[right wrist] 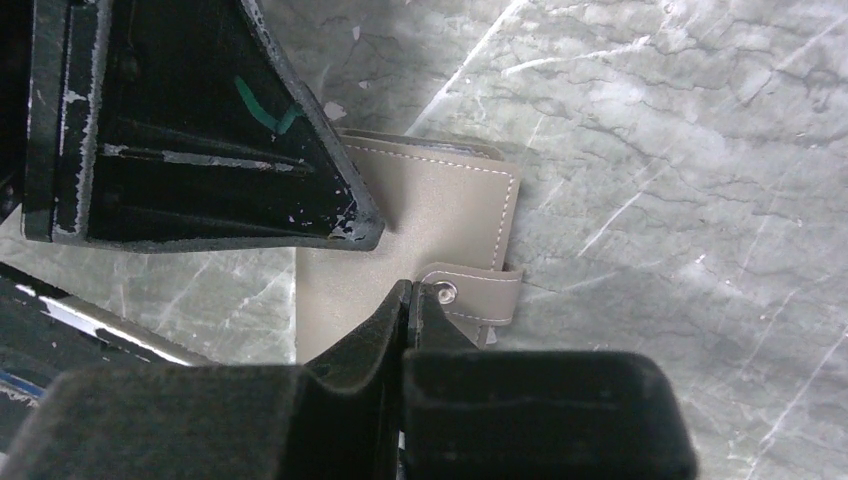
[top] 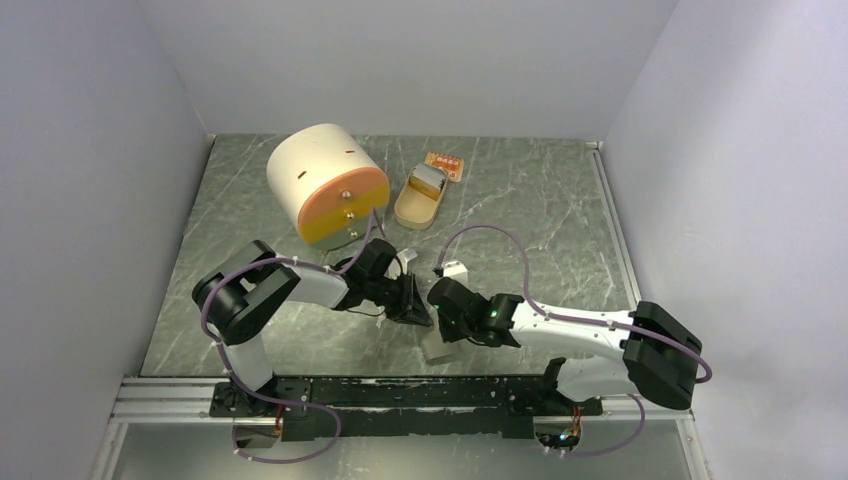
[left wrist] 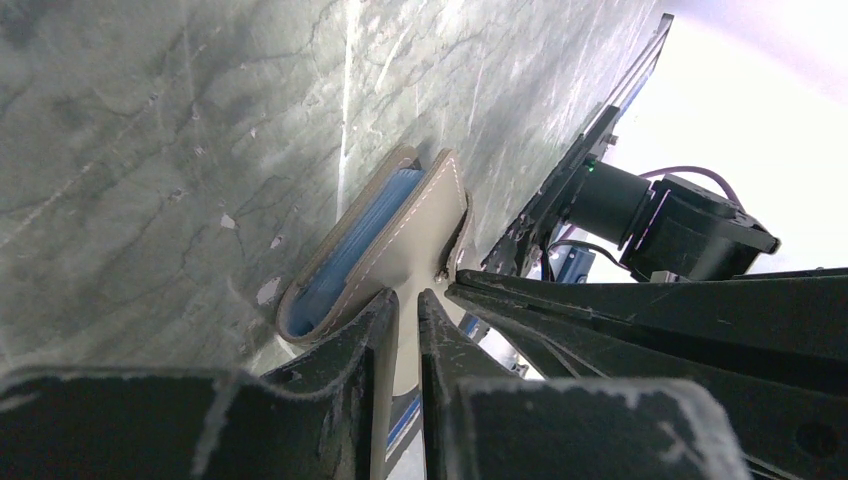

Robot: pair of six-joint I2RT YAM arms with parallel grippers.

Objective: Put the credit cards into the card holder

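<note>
A beige card holder (top: 439,350) with stitched edges lies on the marble table near the front edge, between the two arms. The left wrist view shows blue cards (left wrist: 350,245) inside its open slot. My left gripper is at the holder, its fingertips close together against the beige face; whether anything is between them is unclear. The right wrist view shows the holder's snap strap (right wrist: 480,298), with my right gripper shut beside the snap, nothing visible between its fingers.
A striped cylindrical drawer box (top: 310,180) stands at the back left, with a beige tray (top: 416,208) and an orange card (top: 448,162) behind the arms. The table's back right is clear.
</note>
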